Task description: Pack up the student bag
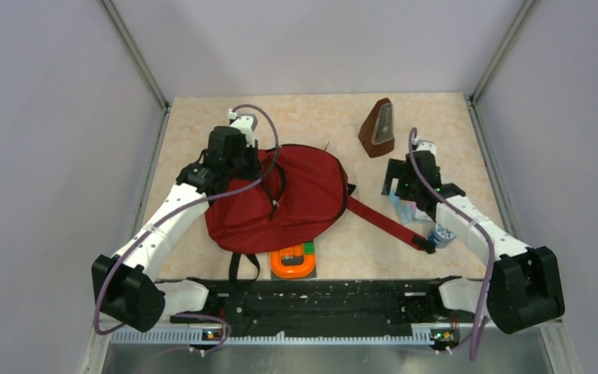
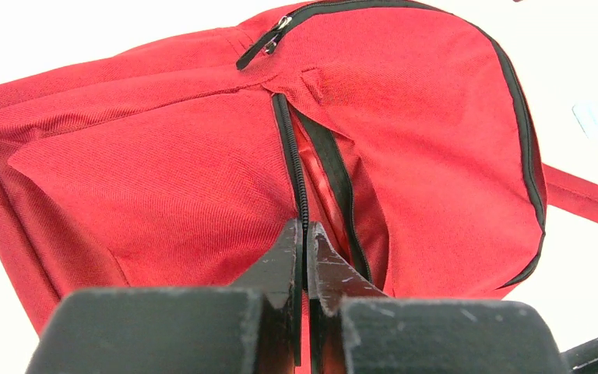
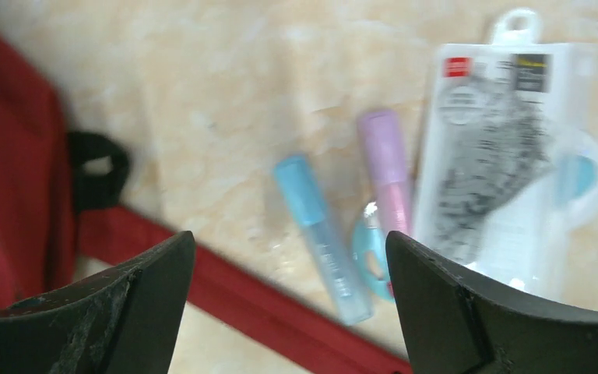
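Observation:
The red student bag (image 1: 311, 195) lies on the table with its zipped pocket partly open. My left gripper is shut over it, its tips at the edge of the black zipper (image 2: 328, 156); whether fabric is between them is unclear. My right gripper stands open at the right, above a blue glue stick (image 3: 315, 226), a pink stick (image 3: 381, 156), a clear case (image 3: 498, 156) and a round light-blue item (image 3: 367, 249) partly under it, with nothing seen between its fingers.
An orange case (image 1: 292, 269) with a green part lies below the bag. A brown wedge-shaped object (image 1: 375, 132) stands at the back right. The red strap (image 1: 381, 222) crosses toward a blue round container (image 1: 441, 236). The back-left table is clear.

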